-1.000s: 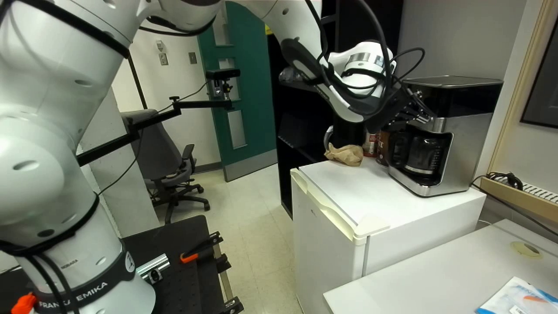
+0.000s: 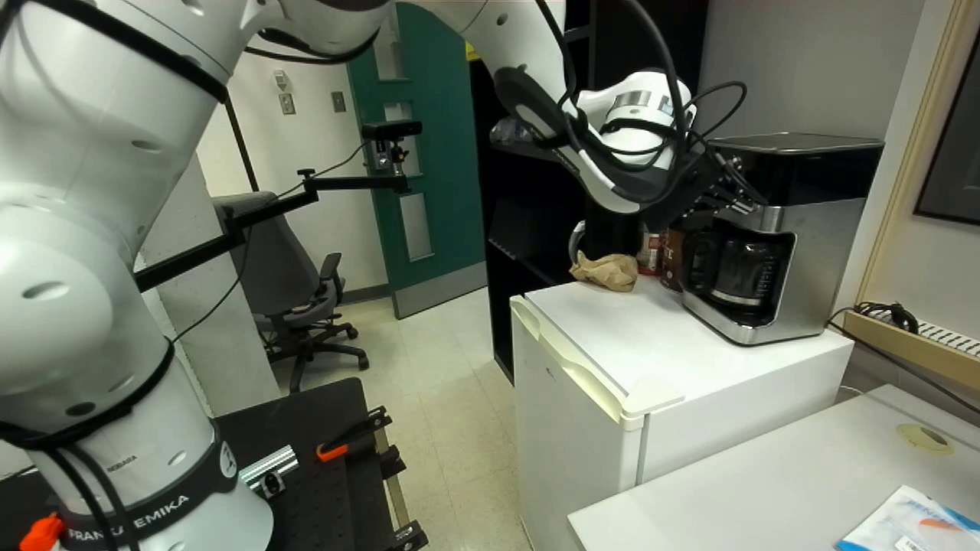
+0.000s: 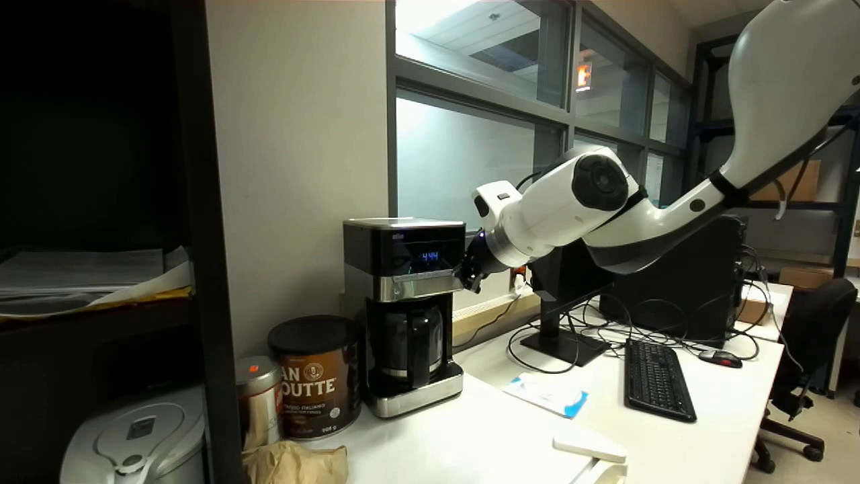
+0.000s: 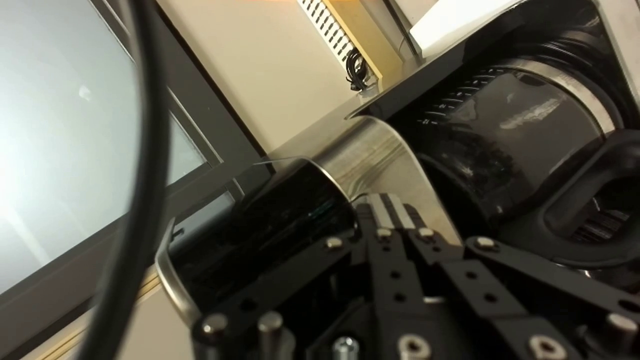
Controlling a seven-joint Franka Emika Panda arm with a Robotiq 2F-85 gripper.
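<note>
A black and steel coffee maker (image 3: pixel 416 285) stands on a white surface, its lit display reading 4:44. Its glass carafe (image 2: pixel 745 268) sits in the lower bay with the black handle (image 4: pixel 600 198) facing outward. My gripper is shut, its two fingertips together and nothing visible between them. In the wrist view the tips are at the machine's front, by the border of the glossy black panel (image 4: pixel 264 222) and the steel band (image 4: pixel 384 162) below it. Whether they touch the surface I cannot tell. The arm comes in from the machine's right in exterior view 2.
Left of the machine stand a brown coffee can (image 3: pixel 314 387), a smaller tin (image 3: pixel 259 403) and a crumpled paper bag (image 3: pixel 298 464). The white fridge top (image 2: pixel 661 340) in front is mostly clear. A keyboard (image 3: pixel 657 378) and monitor stand (image 3: pixel 564 345) occupy the desk.
</note>
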